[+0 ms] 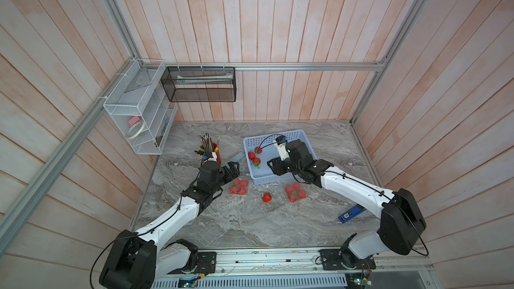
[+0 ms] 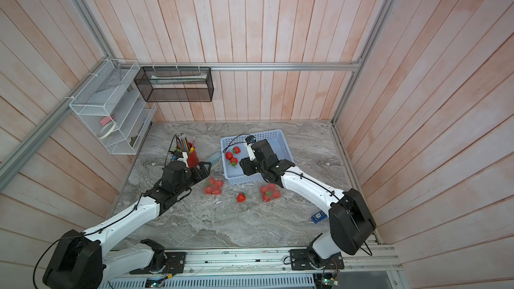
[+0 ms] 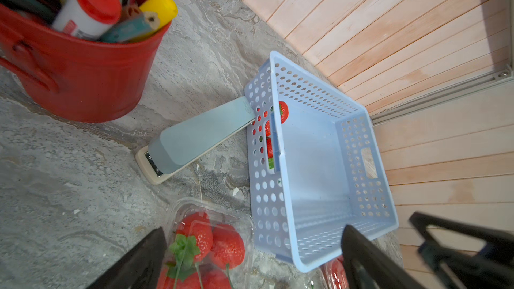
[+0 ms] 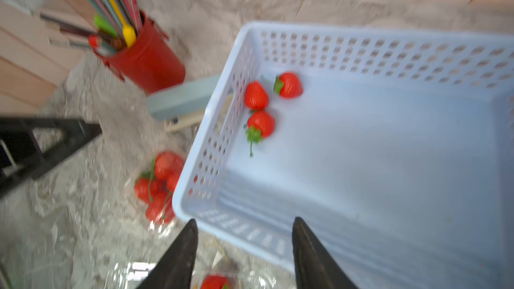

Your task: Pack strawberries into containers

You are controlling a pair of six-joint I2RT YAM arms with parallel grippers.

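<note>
Several strawberries (image 4: pixel 289 84) lie at the left side of the light blue basket (image 4: pixel 374 144). Two clear containers of strawberries stand in front of it, a left one (image 1: pixel 238 187) and a right one (image 1: pixel 295 192). A loose strawberry (image 1: pixel 266 197) lies on the worktop between them. My left gripper (image 1: pixel 232 169) hangs open above the left container, nothing between its fingers. My right gripper is open over the basket's front left rim, nothing between its blurred fingers.
A red pencil bucket (image 3: pixel 91 75) and a grey-blue stapler-like object (image 3: pixel 198 133) stand left of the basket. A blue object (image 1: pixel 351 213) lies at the front right. Wire shelves (image 1: pixel 133 104) hang on the left wall. The front middle worktop is mostly clear.
</note>
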